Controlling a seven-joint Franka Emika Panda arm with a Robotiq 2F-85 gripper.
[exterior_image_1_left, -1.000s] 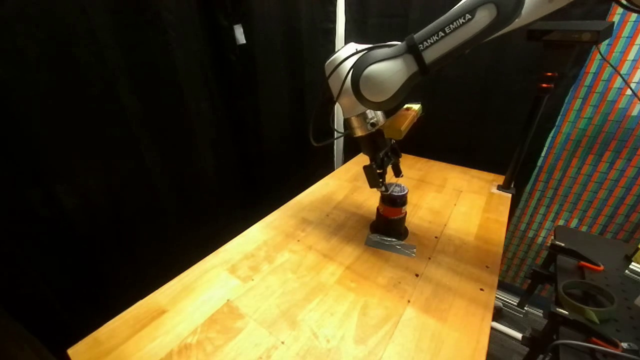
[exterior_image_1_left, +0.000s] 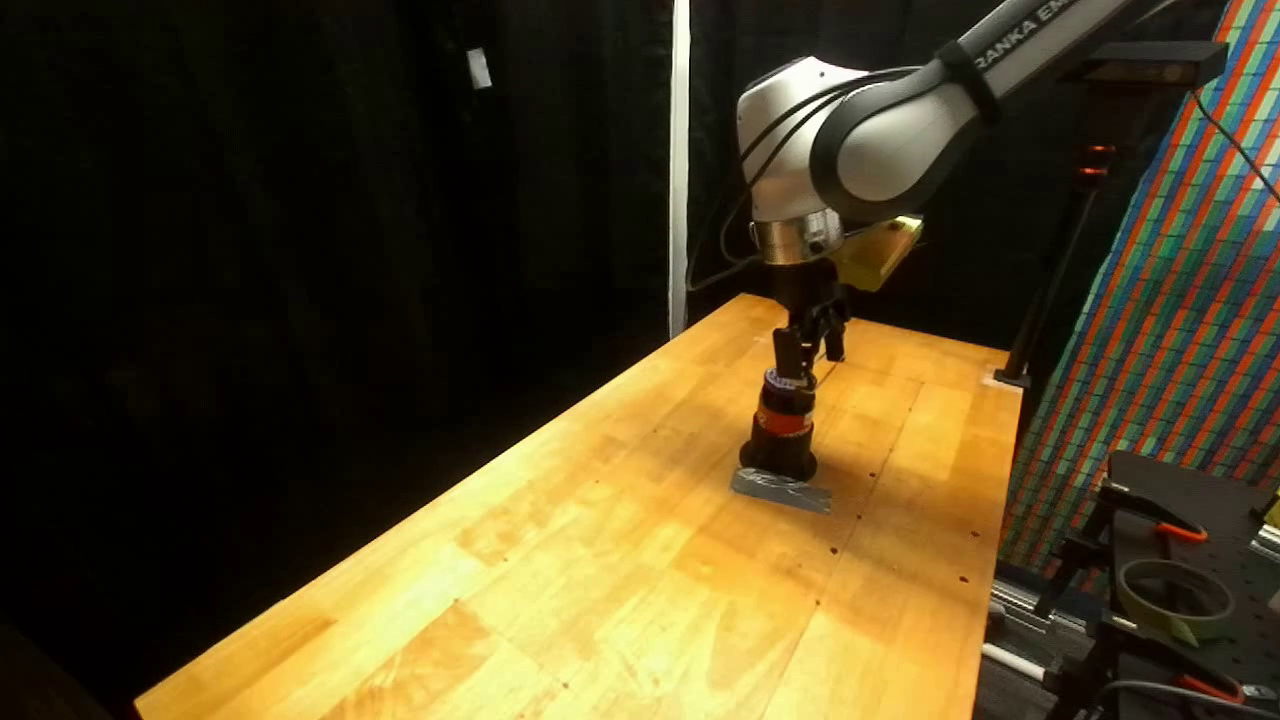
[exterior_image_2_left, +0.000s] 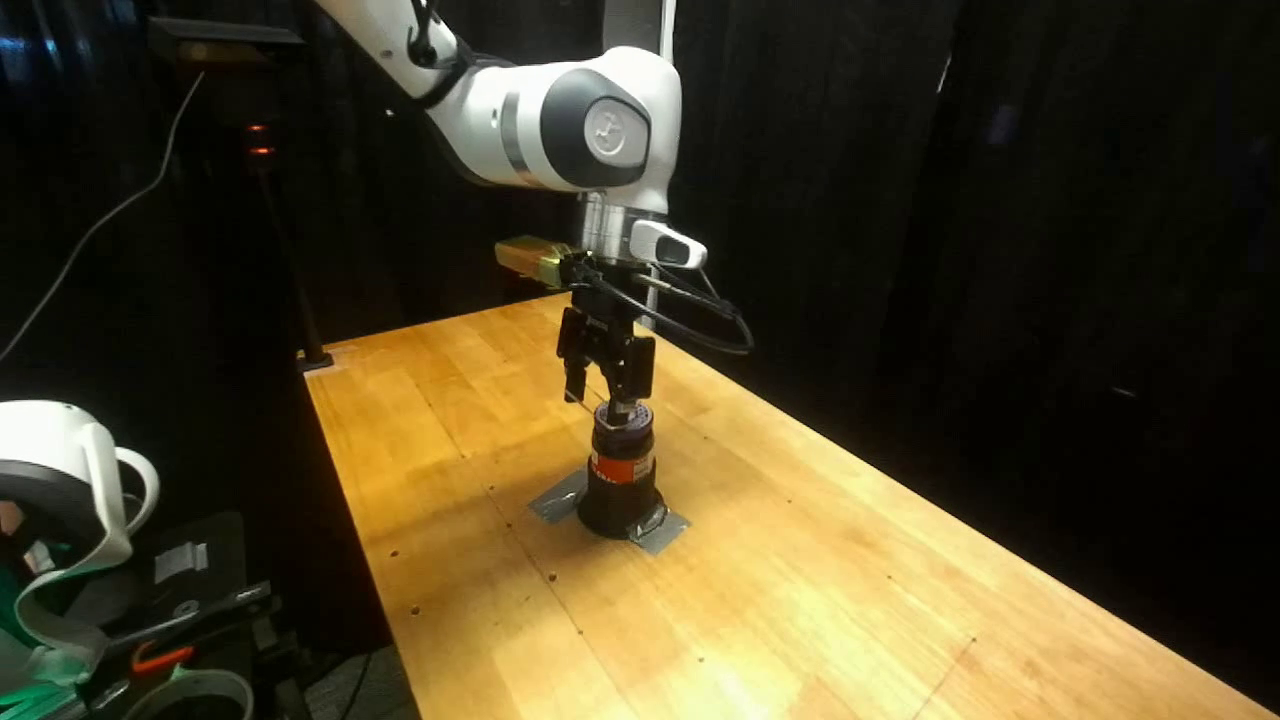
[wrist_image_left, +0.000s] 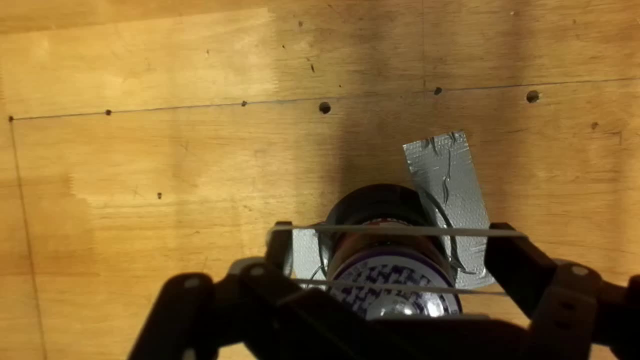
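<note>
A dark jar with an orange-red label (exterior_image_1_left: 786, 422) stands upright on the wooden table, its base in a black round holder (exterior_image_2_left: 615, 514). Grey tape strips (wrist_image_left: 451, 192) fix that holder to the tabletop. From above, the jar's patterned purple and white lid (wrist_image_left: 384, 273) shows, partly covered by gripper parts. My gripper (exterior_image_2_left: 600, 398) points down at lid height, open, with its fingers (wrist_image_left: 279, 247) wide apart. Two thin bands (wrist_image_left: 414, 230) stretch between the fingers and cross over the jar. Whether a finger touches the lid, I cannot tell.
Bare wooden tabletop (exterior_image_1_left: 576, 564) surrounds the jar, with only small holes in it. A thin black post (exterior_image_1_left: 1041, 300) rises at the table's far corner. Beside the table, a dark bench (exterior_image_1_left: 1158, 504) carries clamps and a tape roll (exterior_image_1_left: 1173, 594).
In exterior view 1 the arm has moved right, and the gripper has swung from a slant to nearly upright over the jar. The jar and its holder have stayed in place.
</note>
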